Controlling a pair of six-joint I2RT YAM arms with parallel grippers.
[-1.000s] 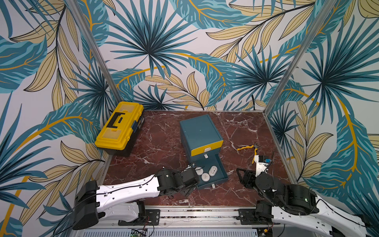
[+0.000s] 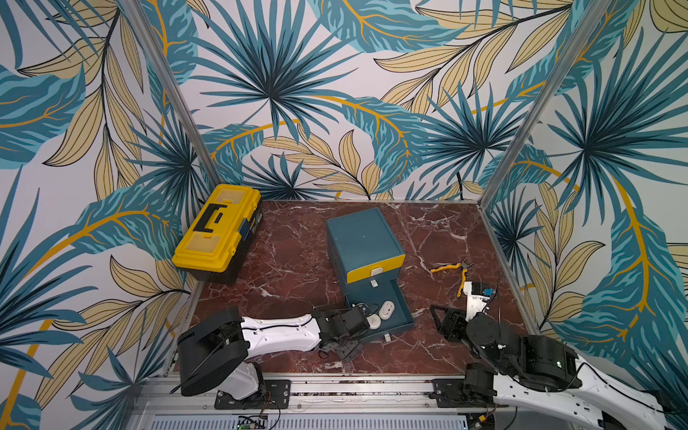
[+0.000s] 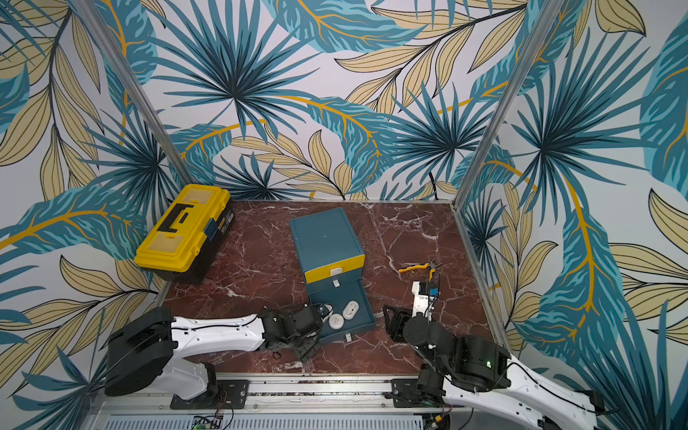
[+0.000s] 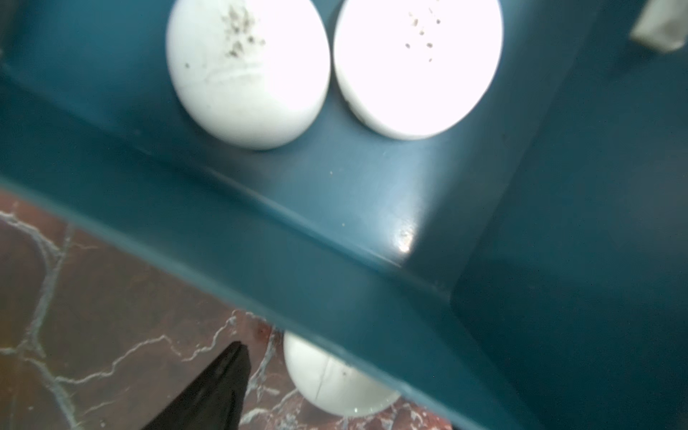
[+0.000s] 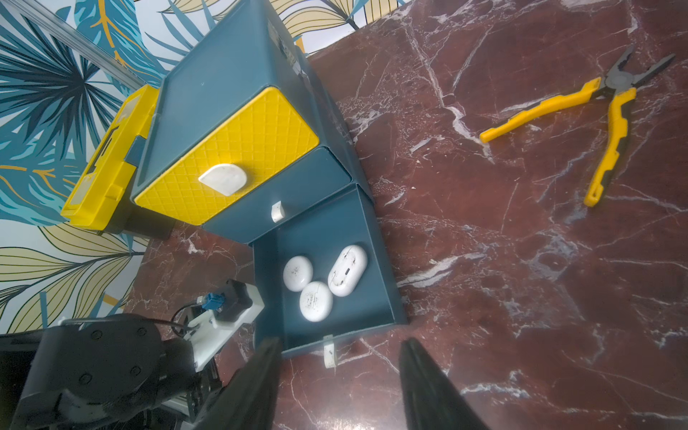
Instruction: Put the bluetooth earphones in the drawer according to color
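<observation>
Three white earphone cases lie in the pulled-out lower blue drawer (image 5: 394,294): an oblong case (image 5: 347,270) and two round ones, the upper round case (image 5: 297,273) and the lower round case (image 5: 316,301). Another white rounded case (image 4: 333,380) rests on the table just outside the drawer wall, partly hidden by it. My left gripper (image 2: 349,345) is low beside the drawer's left side. In the left wrist view one dark finger (image 4: 215,390) reaches beside that case; the other finger is hidden, so its grip is unclear. My right gripper stands open and empty, right of the drawer.
Above the open drawer is the blue cabinet (image 2: 362,236) with a shut yellow drawer (image 5: 236,157). Yellow-handled pliers (image 5: 609,93) lie to the right. A yellow toolbox (image 2: 218,225) stands at the left. The marble table between drawer and pliers is clear.
My left arm has shifted, its gripper moving slightly right and turning beside the drawer, now covering the upper round case in the top left view. The right arm looks almost still.
</observation>
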